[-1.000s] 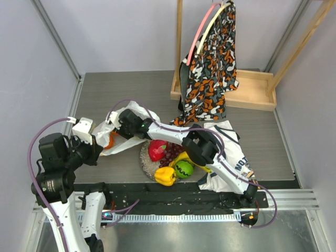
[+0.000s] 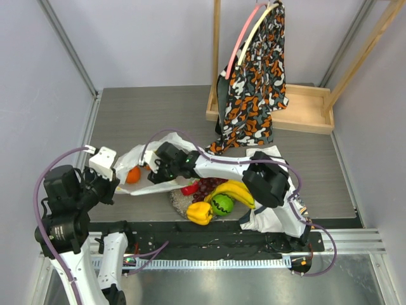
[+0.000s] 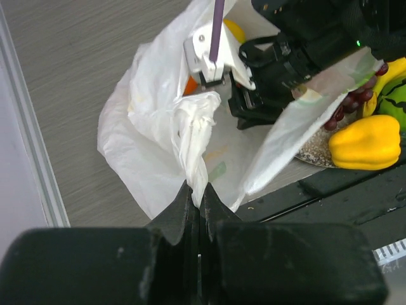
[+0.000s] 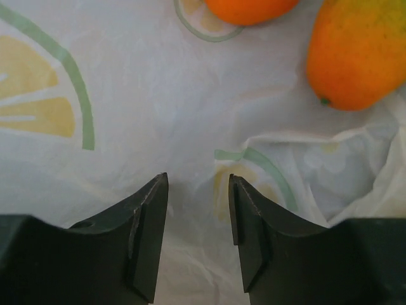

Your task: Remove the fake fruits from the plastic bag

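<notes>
A white plastic bag (image 2: 166,143) lies on the table with its mouth spread. My left gripper is shut on a twisted piece of the bag's rim. Inside the bag, an orange fruit (image 2: 133,175) shows near the left gripper's side. My right gripper is inside the bag, its fingers part open and nothing between its fingers. Ahead of it in the right wrist view lie two orange fruits, one (image 4: 250,7) at the top edge and a larger one (image 4: 355,57) at upper right. A yellow fruit (image 3: 235,30) is partly hidden behind the right arm.
Beside the bag, a plate (image 2: 180,201) bears a yellow pepper (image 2: 199,213), a green fruit (image 2: 222,204), bananas (image 2: 236,190), grapes (image 2: 208,186) and a red fruit (image 2: 189,189) half covered by the bag. A wooden stand (image 2: 298,111) with patterned cloth (image 2: 254,82) stands behind; white cloth (image 2: 266,219) lies at right.
My right gripper has moved to the right. The bag's near side has shifted over the red fruit. The left gripper has moved slightly.
</notes>
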